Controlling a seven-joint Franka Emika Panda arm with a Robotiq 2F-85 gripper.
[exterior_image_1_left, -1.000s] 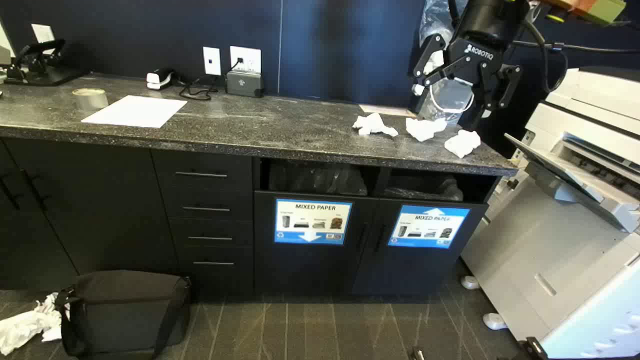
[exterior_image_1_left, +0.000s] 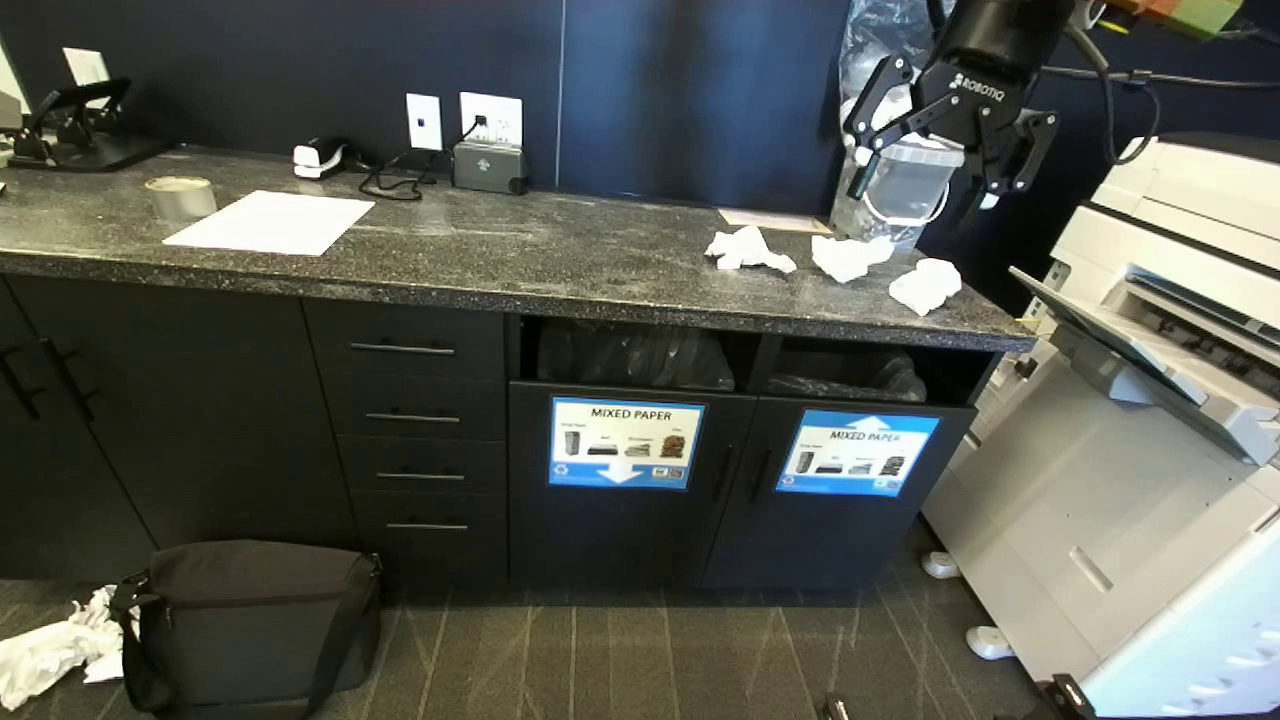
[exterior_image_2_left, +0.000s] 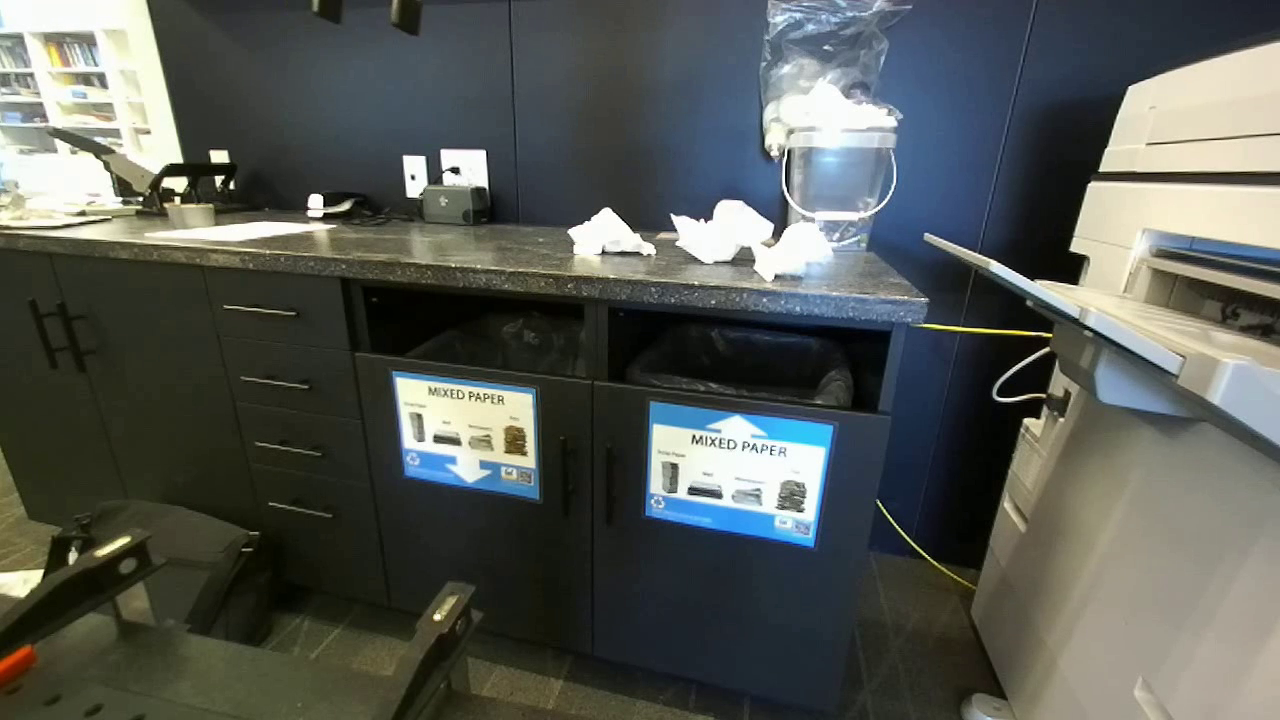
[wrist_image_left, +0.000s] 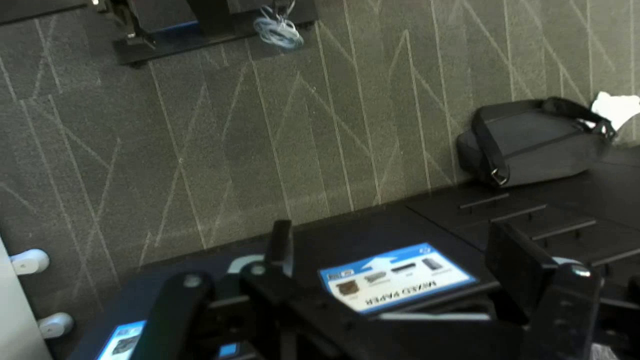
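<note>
Three crumpled white papers lie near the right end of the dark counter: a left one (exterior_image_1_left: 746, 248), a middle one (exterior_image_1_left: 849, 257) and a right one (exterior_image_1_left: 926, 286). Behind them stands a clear bucket (exterior_image_2_left: 836, 174) with white crumpled material heaped at its top. My gripper (exterior_image_1_left: 923, 190) hangs above the counter's right end, in front of the bucket in exterior view 1. Its fingers are wide apart with nothing between them. The wrist view looks past the open fingers to the cabinet front and floor.
Below the counter are two open bin slots (exterior_image_2_left: 744, 360) over doors with "MIXED PAPER" signs (exterior_image_2_left: 738, 474). A large printer (exterior_image_1_left: 1116, 420) stands close on the right. On the counter's left are a flat white sheet (exterior_image_1_left: 270, 222) and a tape roll (exterior_image_1_left: 180, 198). A black bag (exterior_image_1_left: 258, 624) rests on the floor.
In exterior view 1 the gripper has shifted slightly up and to the right, staying open. The crumpled papers have not moved.
</note>
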